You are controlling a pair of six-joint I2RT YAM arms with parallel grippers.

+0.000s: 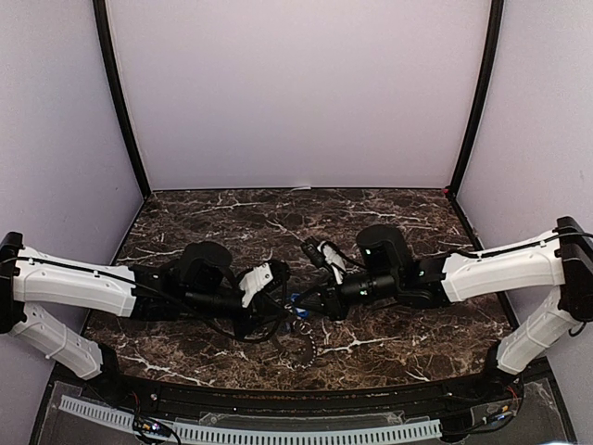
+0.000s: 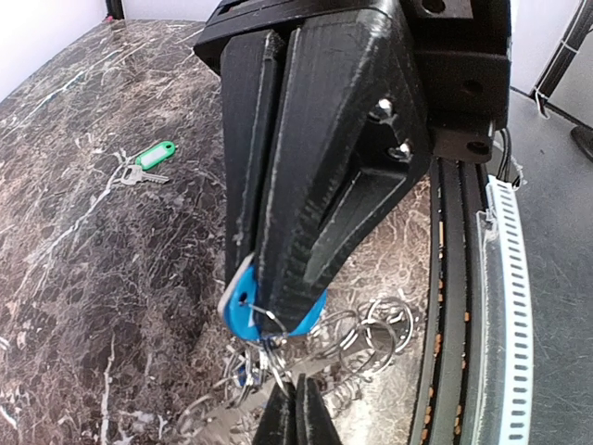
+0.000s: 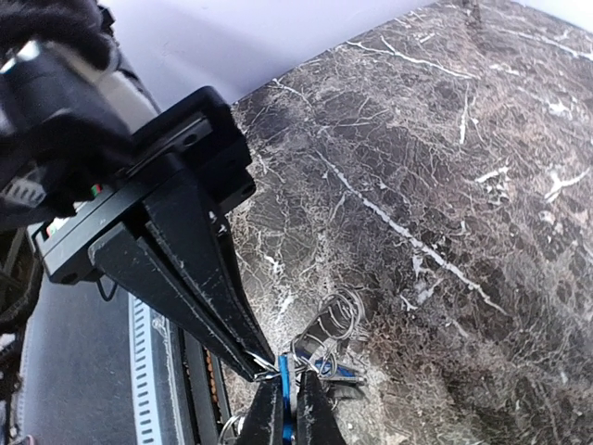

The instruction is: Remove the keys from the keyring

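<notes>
A blue key tag (image 2: pixel 243 315) is pinched between the fingers of my right gripper. In the right wrist view its thin blue edge runs up between those fingertips. My left gripper is shut at a thin metal loop (image 2: pixel 281 366) coming off the tag. Below and beside the tag hangs a tangle of silver rings (image 2: pixel 371 334), with chain (image 1: pixel 308 357) trailing under the grippers. Which keys hang in this tangle is hard to tell. Away from it, a silver key (image 2: pixel 144 175) lies on the table beside a green tag (image 2: pixel 155 155).
Both arms meet over the front middle of the dark marbled table (image 1: pixel 398 348). A white slotted strip (image 1: pixel 306 434) runs along the front, past the table edge. The back of the table is clear.
</notes>
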